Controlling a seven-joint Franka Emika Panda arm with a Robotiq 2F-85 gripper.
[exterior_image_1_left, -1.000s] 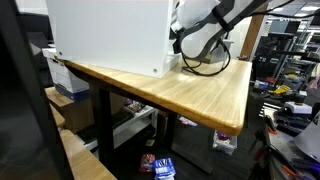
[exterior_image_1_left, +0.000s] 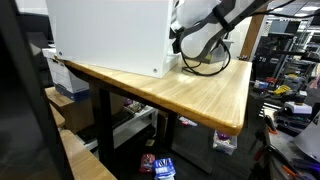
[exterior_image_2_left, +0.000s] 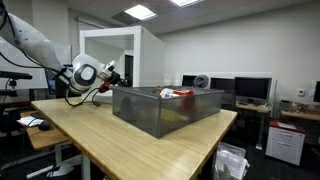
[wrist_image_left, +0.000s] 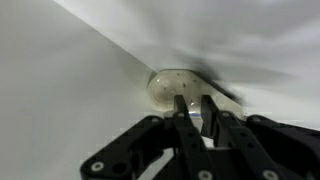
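In the wrist view, my gripper has its two dark fingers a short gap apart. Just beyond the fingertips lies a pale beige, rounded flat object (wrist_image_left: 165, 84), partly covered by the fingers, on whitish surroundings; what it is cannot be made out. Whether the fingers touch it does not show. In exterior view 2 the white arm (exterior_image_2_left: 84, 71) reaches from the left to the front of a white open-sided box (exterior_image_2_left: 147, 56). In exterior view 1 the same box's panel (exterior_image_1_left: 110, 35) hides the gripper.
A grey bin (exterior_image_2_left: 165, 112) with red and white items (exterior_image_2_left: 176, 92) stands on the wooden table (exterior_image_2_left: 105, 135) in front of the box. Black cables loop under the arm. The table's near end is clear in exterior view 1. Bookcases or desks stand behind.
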